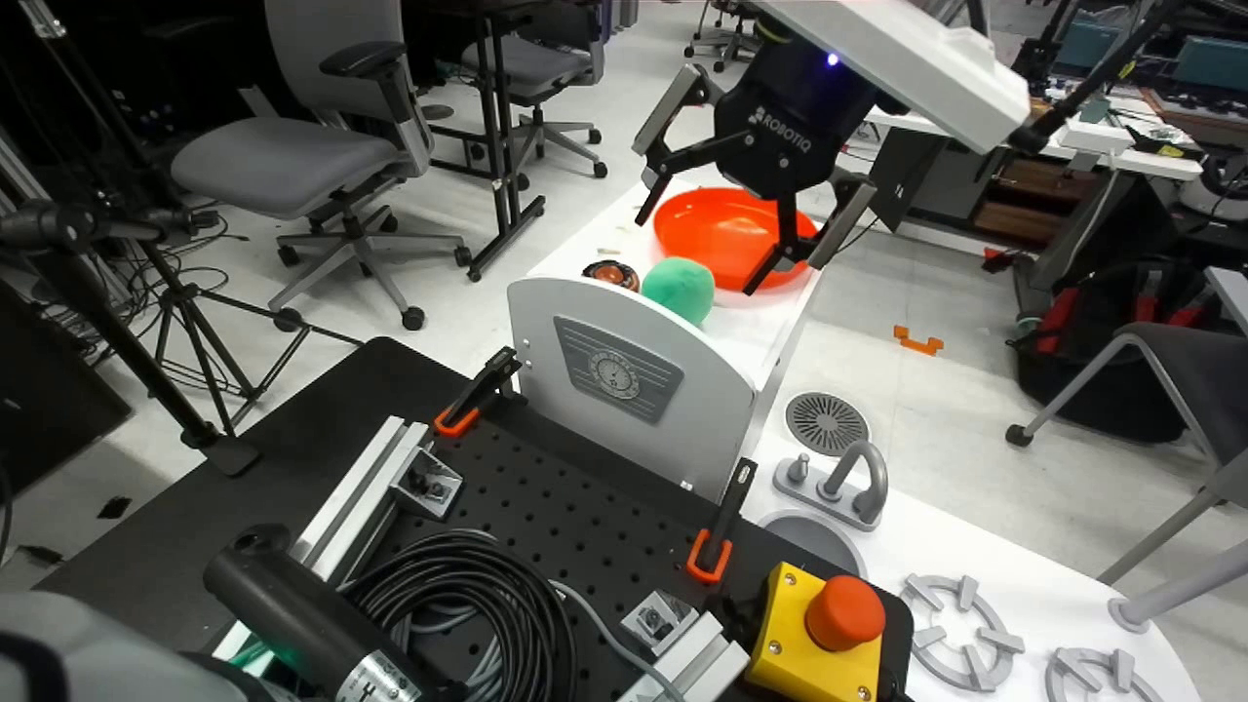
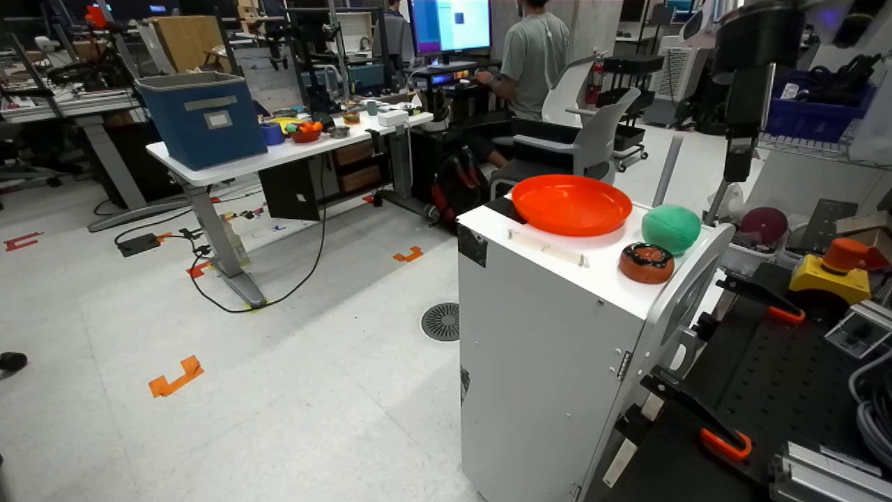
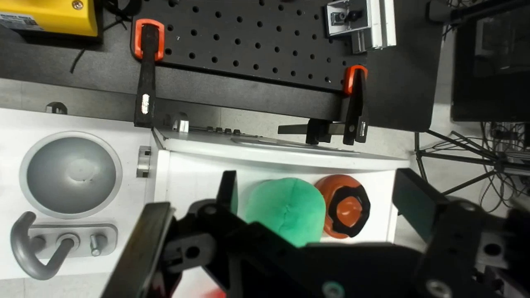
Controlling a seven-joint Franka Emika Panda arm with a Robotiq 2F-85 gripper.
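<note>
My gripper [image 1: 699, 255] hangs open above the white cabinet top, its fingers spread wide with nothing between them. A round green soft thing [image 2: 671, 229] rests on that top, close to the upright panel. Touching or almost touching it is an orange-brown round piece with a black ring [image 2: 646, 263]. Behind them lies a wide red-orange plate [image 2: 572, 205], partly covered by my gripper in exterior view 1. From the wrist, the green thing [image 3: 286, 208] and the ringed piece [image 3: 343, 205] show between my fingers, below them; part of the green thing is hidden by the gripper.
A grey upright panel [image 1: 632, 380] edges the cabinet top. On its other side is a black pegboard table with clamps [image 1: 709, 555], cables and a yellow emergency-stop box [image 1: 807, 655]. A toy sink [image 3: 74, 174] and faucet [image 3: 49, 248] lie to one side.
</note>
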